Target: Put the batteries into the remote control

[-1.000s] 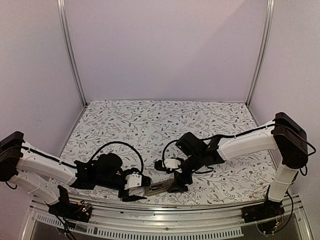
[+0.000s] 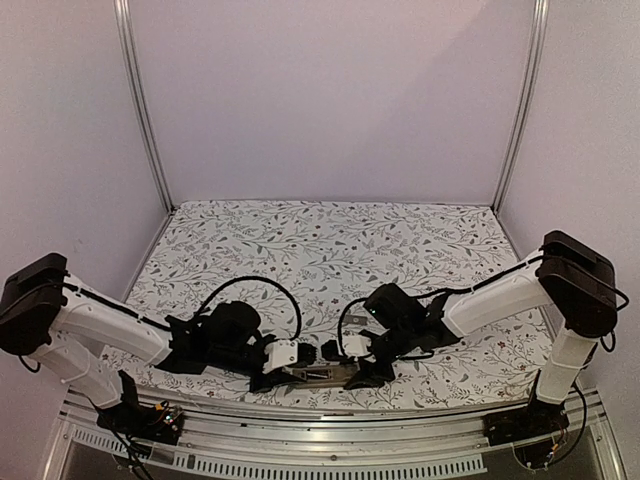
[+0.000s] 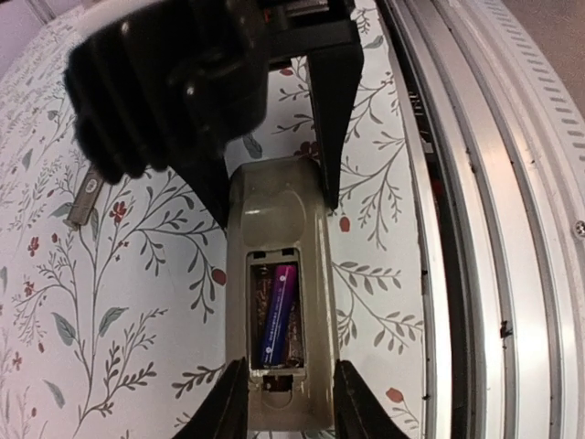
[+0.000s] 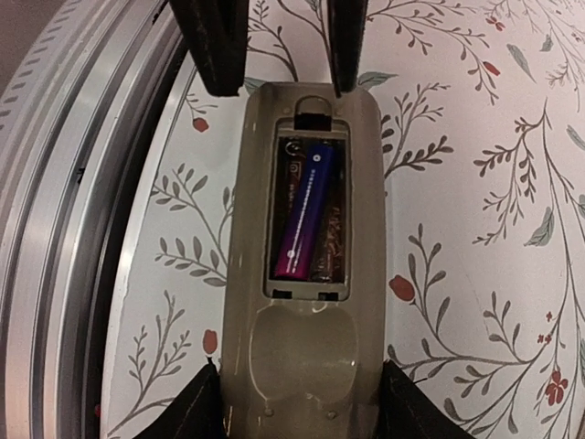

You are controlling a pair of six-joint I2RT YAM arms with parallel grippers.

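The grey remote control (image 2: 315,376) lies at the table's front between both grippers, its battery compartment uncovered. Inside rests one purple battery (image 4: 306,210), slanted diagonally across the compartment rather than lined up with its side walls. The same purple battery (image 3: 278,314) looks tilted in the left wrist view. My right gripper is shut on the remote's rounded end, a finger pressed to each side. At the compartment end, my left gripper has its fingertips close in over the remote's edges; whether they clamp it is unclear.
A small grey bar-shaped piece (image 3: 87,197) lies on the floral tabletop behind the remote. A metal rail (image 2: 330,420) runs along the front edge, close to the remote. The rear of the table is clear.
Both grippers have narrowed around the remote's ends. The remote has turned from slanted to nearly straight between them.
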